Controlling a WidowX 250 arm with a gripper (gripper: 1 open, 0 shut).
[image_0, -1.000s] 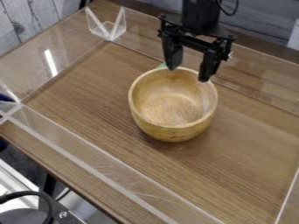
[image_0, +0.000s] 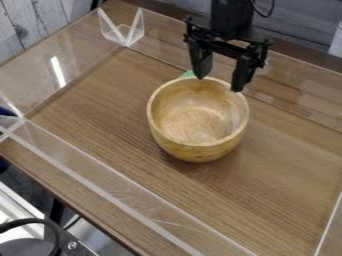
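Note:
A black robot gripper (image_0: 221, 67) hangs over the back of a large wooden bowl (image_0: 198, 120), its two dark fingers spread wide apart and pointing down, with no object visible between them. The bowl looks empty inside. A small green object (image_0: 189, 76) shows behind the bowl's back left rim, partly hidden by the gripper and bowl; what it is cannot be told.
A clear plastic piece (image_0: 122, 28) stands at the back left of the wooden table (image_0: 94, 130). Clear strips run along the table's left and right sides. Dark cables lie at the lower left corner. The front and right of the tabletop are clear.
The gripper has shifted slightly to the right. The bowl and the other things look unchanged.

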